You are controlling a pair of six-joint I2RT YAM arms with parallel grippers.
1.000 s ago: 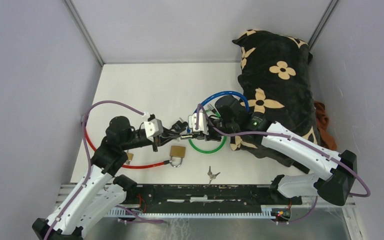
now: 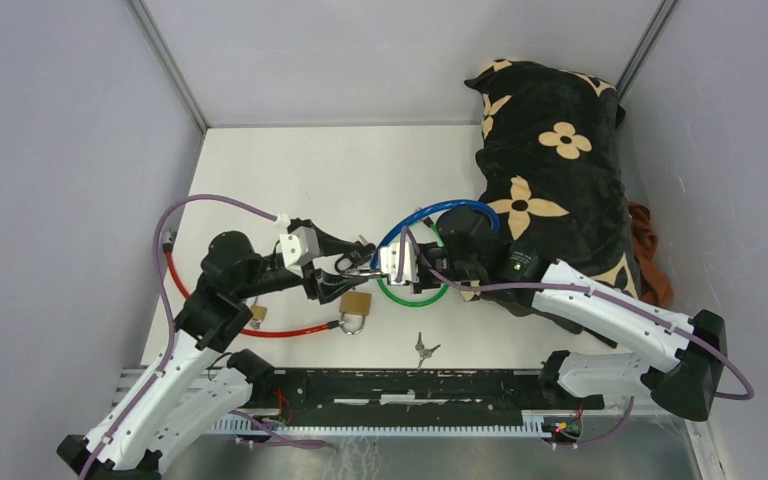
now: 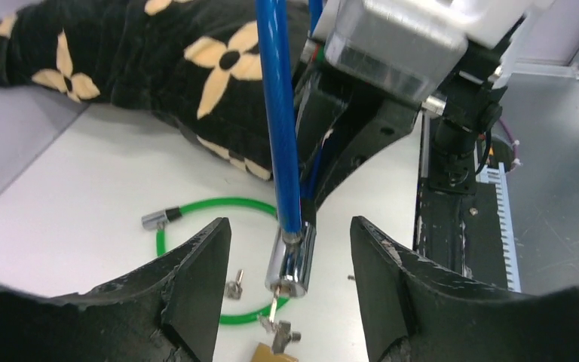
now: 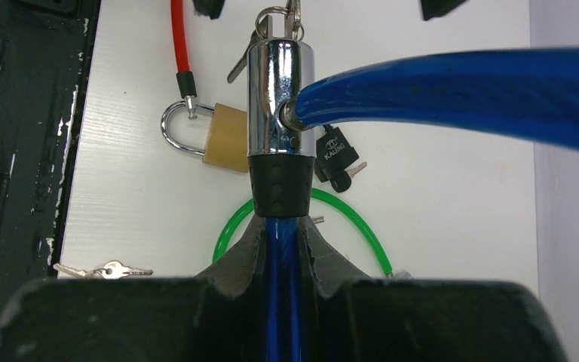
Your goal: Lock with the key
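Note:
My right gripper is shut on the end of the blue cable lock (image 4: 452, 90), just below its black sleeve; the chrome lock barrel (image 4: 279, 90) points away from it. A key (image 3: 275, 324) on a ring projects from the barrel's end, as the left and right wrist views show. My left gripper stands open around that end, its fingers apart on either side, not visibly touching it. In the top view both grippers meet above the middle of the white table (image 2: 260, 180).
Below lie a brass padlock (image 4: 222, 139) with a red cable, a black padlock (image 4: 335, 154), a green cable lock (image 4: 362, 226) and loose keys (image 2: 420, 352) near the front edge. A black flowered cushion (image 2: 550, 130) fills the right side; the back left is clear.
My left gripper has opened and moved slightly left, away from the lock's end. The right arm has shifted slightly, still holding the blue lock.

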